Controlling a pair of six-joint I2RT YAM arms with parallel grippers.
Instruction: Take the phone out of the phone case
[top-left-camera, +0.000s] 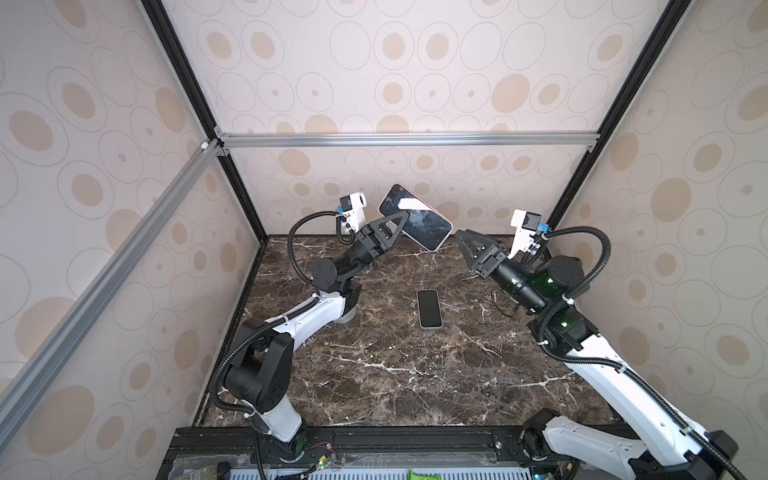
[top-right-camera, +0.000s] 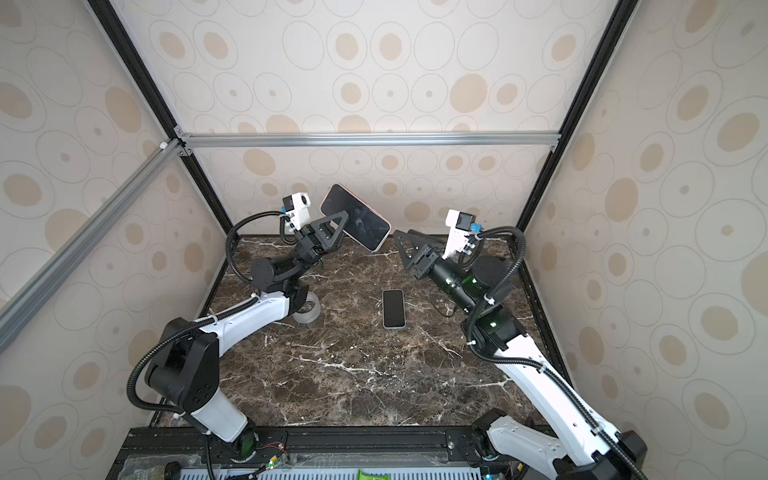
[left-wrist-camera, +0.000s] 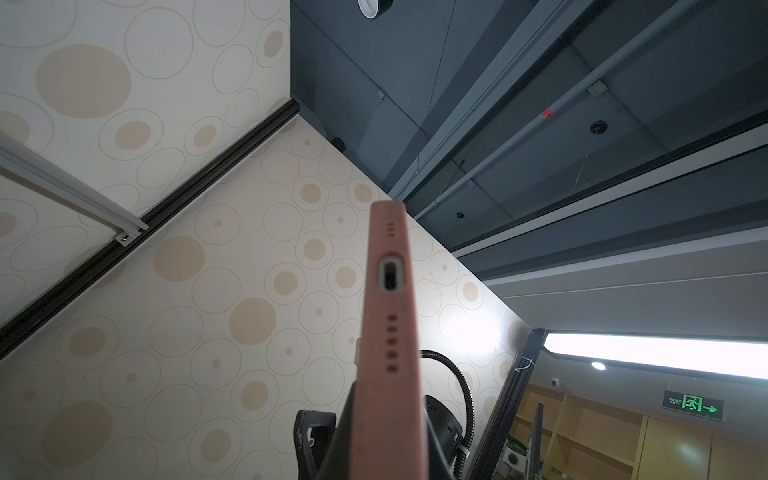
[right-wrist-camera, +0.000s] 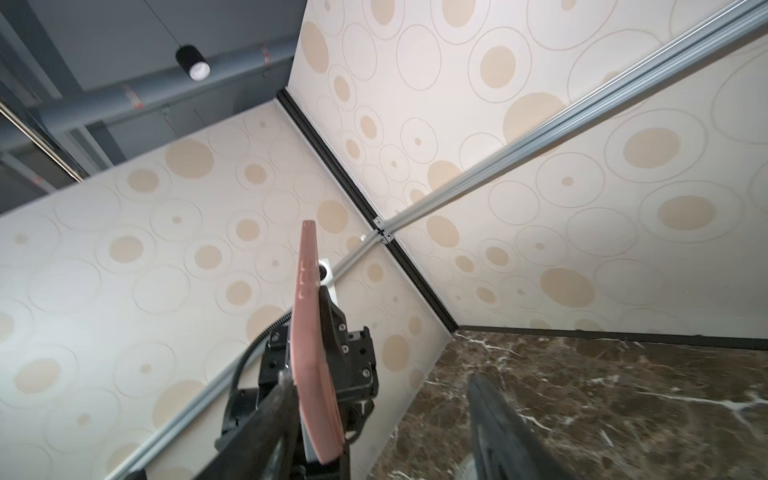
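Observation:
A phone in a pink case (top-left-camera: 424, 226) is raised in my left gripper (top-left-camera: 398, 218), which is shut on it, screen facing the top cameras. In the left wrist view the case's pink edge (left-wrist-camera: 389, 336) with port opening fills the lower middle; in the right wrist view it stands edge-on (right-wrist-camera: 310, 344). My right gripper (top-left-camera: 465, 244) is apart from the phone, to its lower right, open with nothing between its blurred fingers. A second dark phone (top-left-camera: 429, 309) lies screen up on the marble table below.
A round grey object (top-right-camera: 307, 315) sits on the table behind the left arm. The front of the marble table (top-left-camera: 400, 384) is clear. Patterned walls and metal rails enclose the space.

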